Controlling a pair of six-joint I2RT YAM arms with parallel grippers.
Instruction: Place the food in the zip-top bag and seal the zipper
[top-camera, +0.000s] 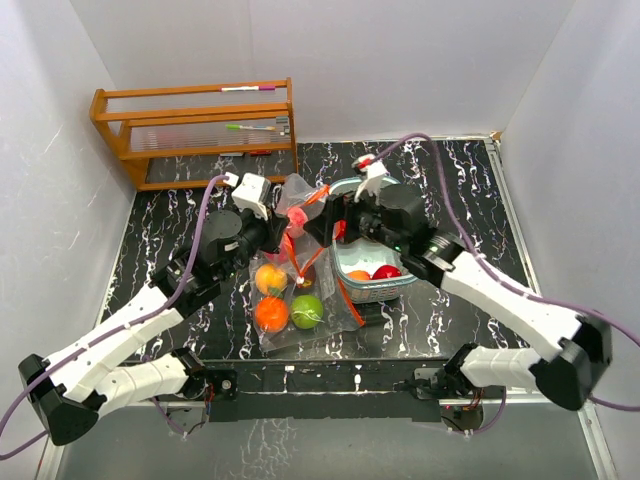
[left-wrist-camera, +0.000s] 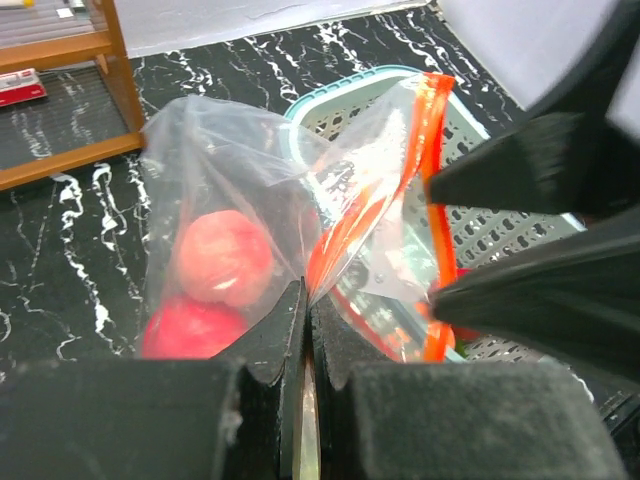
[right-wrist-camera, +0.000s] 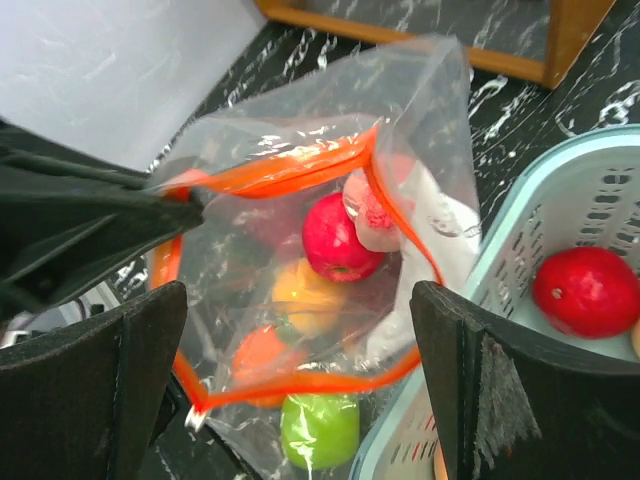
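Observation:
A clear zip bag with an orange zipper edge (right-wrist-camera: 290, 172) lies left of the basket, its mouth spread wide. Inside it are a red fruit (right-wrist-camera: 335, 240), a pinkish fruit (right-wrist-camera: 372, 212), an orange one (top-camera: 271, 314) and a green one (top-camera: 307, 311), among others. My left gripper is shut on the bag's thin edge at the mouth. My right gripper stands open at the other side of the mouth, with no food between its fingers; in its own view the pinkish fruit rests past them, inside the bag.
The pale green basket (top-camera: 372, 291) stands right of the bag and holds more food, including a red fruit (right-wrist-camera: 587, 290). A wooden rack (top-camera: 195, 140) is at the back left. Dark marble table (top-camera: 455, 310) is clear on the right.

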